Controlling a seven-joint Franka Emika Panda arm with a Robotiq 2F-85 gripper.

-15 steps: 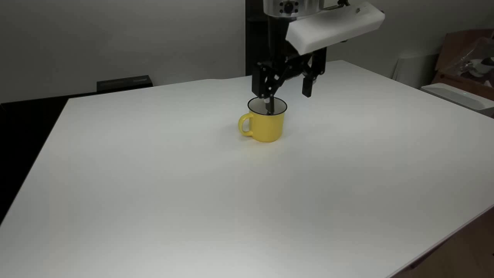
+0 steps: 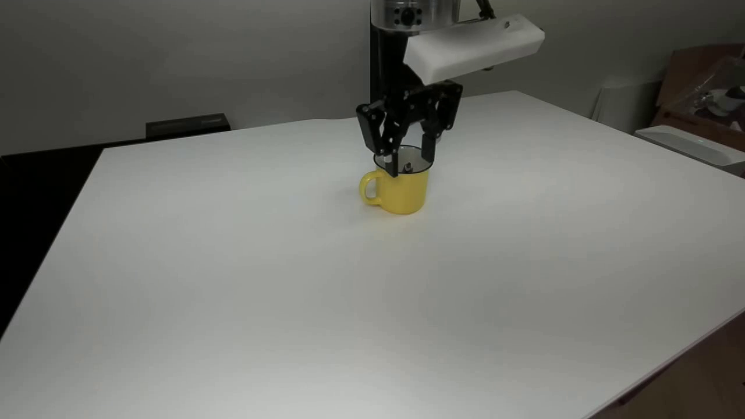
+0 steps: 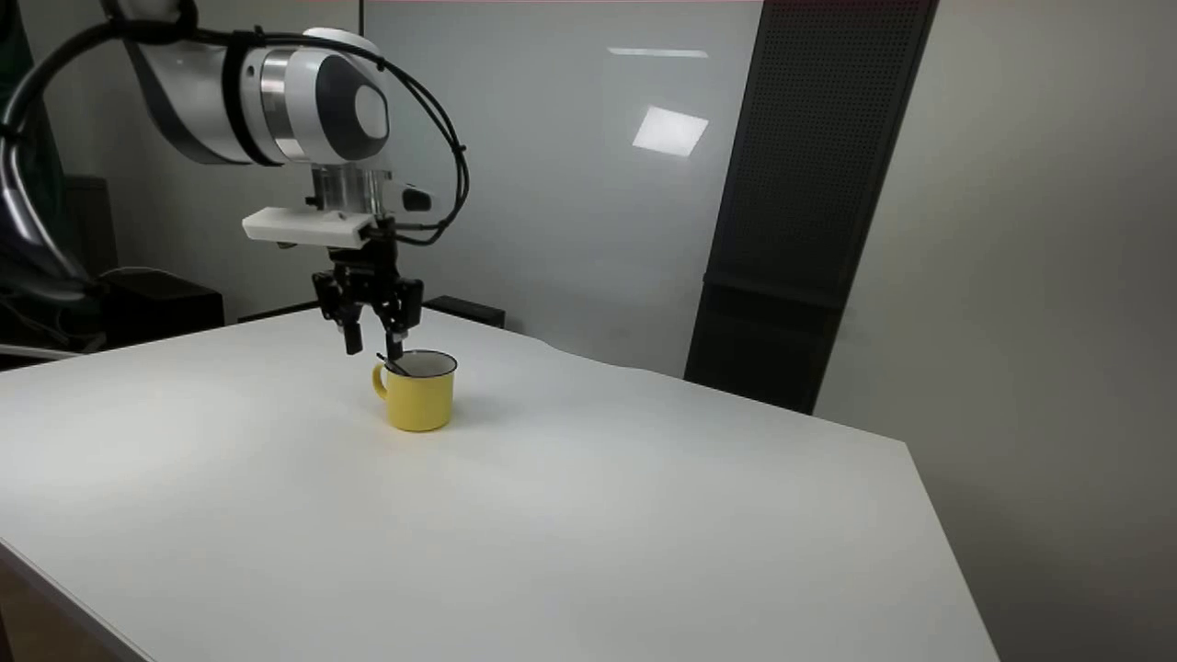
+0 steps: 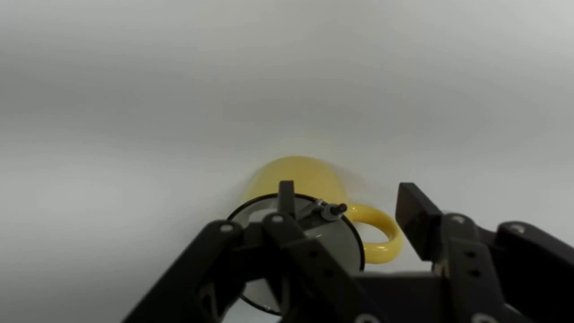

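A yellow mug (image 2: 403, 193) with a dark rim and white inside stands upright on the table, its handle (image 4: 383, 237) to the right in the wrist view. A thin dark stick-like object with a metal end (image 4: 332, 211) leans inside, its tip at the rim near the handle; its lower part is hidden. My black gripper (image 3: 374, 344) hangs at the mug with its fingers apart. In the wrist view one finger (image 4: 286, 198) overlaps the mug's mouth, while the other finger (image 4: 413, 215) appears beyond the handle. Nothing is gripped; whether a finger touches the mug, I cannot tell.
The white table (image 2: 279, 293) is bare around the mug, with wide free room in front and to both sides. A black box (image 2: 187, 126) sits behind the far edge. A cardboard box (image 2: 702, 94) and a white tray (image 2: 688, 143) lie off the right side.
In exterior view 1 my gripper has shifted left and down towards the mug, and the gap between its fingers has narrowed. The mug has stayed in place.
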